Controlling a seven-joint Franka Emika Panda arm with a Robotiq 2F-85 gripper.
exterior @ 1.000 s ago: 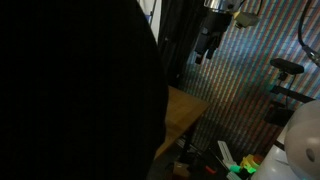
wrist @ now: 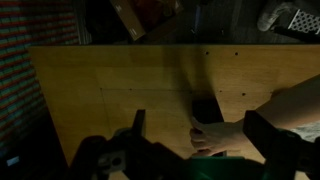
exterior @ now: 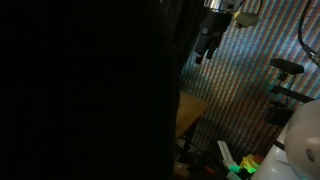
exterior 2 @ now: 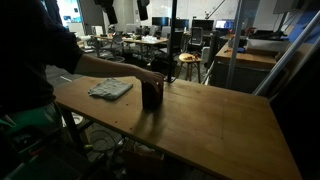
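My gripper [exterior: 203, 56] hangs in the air above the wooden table [exterior: 190, 112]. In the wrist view its two dark fingers stand wide apart, and the gripper is open with nothing between them. A person's hand [exterior 2: 149, 76] rests on a black upright object [exterior 2: 152, 95] on the table. From above, that black object [wrist: 206, 109] and the hand [wrist: 222, 137] appear below my gripper, apart from its fingers. What the object is cannot be told in this dim light.
A crumpled grey cloth [exterior 2: 110, 89] lies on the table's left part. The right part of the tabletop [exterior 2: 225, 120] is bare. A large dark shape [exterior: 85, 90] blocks most of exterior view 1. Desks and monitors stand in the background.
In exterior view 1 the large dark shape has spread to the right and covers more of the table. My gripper shows no visible movement.
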